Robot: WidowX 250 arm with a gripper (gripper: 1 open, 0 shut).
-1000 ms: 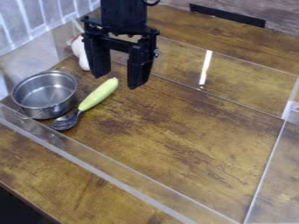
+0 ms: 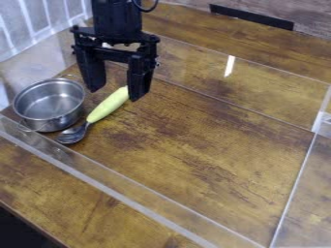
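Observation:
My black gripper (image 2: 116, 68) hangs over the upper left of the wooden table, open, with its fingers pointing down above a metal bowl (image 2: 49, 105) and a pale green, elongated object (image 2: 108, 106). The green object lies diagonally to the right of the bowl. A metal spoon head (image 2: 73, 137) shows just below the bowl, near the green object's lower end.
Clear plastic panels edge the workspace at the left and right. The middle and right of the wooden table (image 2: 220, 155) are bare. A small white strip (image 2: 229, 66) stands out at the upper right.
The gripper has moved left, toward the bowl side, and now hides the white object that showed at the back left. The bowl and green object have not visibly moved.

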